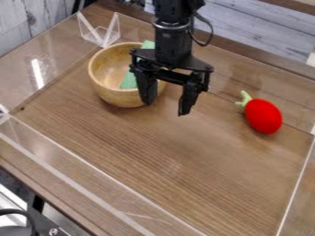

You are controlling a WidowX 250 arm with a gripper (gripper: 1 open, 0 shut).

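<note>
My black gripper (168,93) hangs over the middle of the table, at the right front of a tan bowl (114,90), with its two fingers apart and nothing visible between them. A light green item (131,80) lies in the bowl, partly hidden behind my arm. To the right, apart from the gripper, a red object with a green top (262,114) lies on the wooden table (147,175).
A clear plastic piece (99,29) is at the back left. The table's left edge borders a darker area. The front and middle of the table are bare.
</note>
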